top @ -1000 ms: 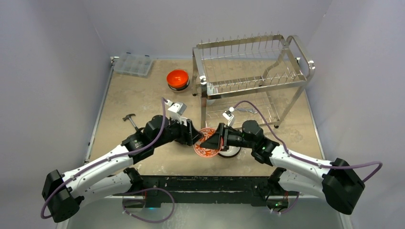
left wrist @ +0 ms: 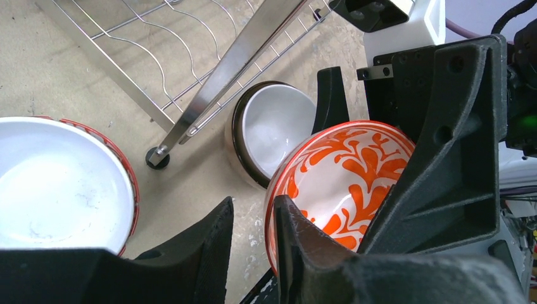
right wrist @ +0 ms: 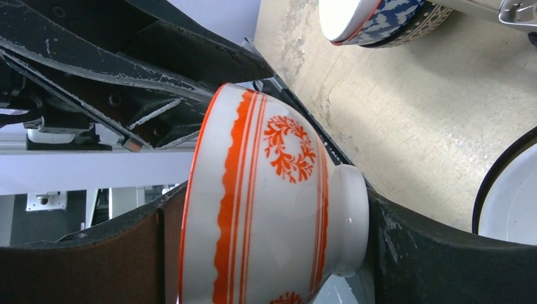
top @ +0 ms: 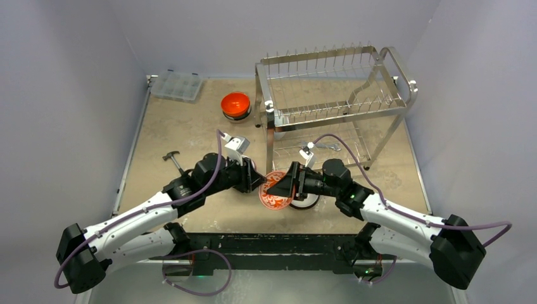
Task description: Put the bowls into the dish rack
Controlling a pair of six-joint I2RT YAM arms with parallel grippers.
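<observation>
An orange-patterned white bowl [top: 272, 199] is in my right gripper [top: 286, 183], held between its parted fingers; in the right wrist view the bowl [right wrist: 266, 202] fills the space between the fingers. My left gripper [top: 256, 180] is right beside that bowl, fingers parted at its near rim [left wrist: 272, 234]. A stack of bowls [top: 235, 104] with an orange one on top stands left of the dish rack [top: 272, 114]. In the left wrist view lie a white bowl [left wrist: 57, 183] and a small white-and-dark stack [left wrist: 278, 130] on the table.
A hammer [top: 171, 156] lies on the left of the table and a clear divided box [top: 177, 87] at the back left. The rack's metal leg and lower shelf are close behind the grippers.
My left gripper has shifted very slightly at the bowl's edge, and the right one very slightly to the right with the bowl.
</observation>
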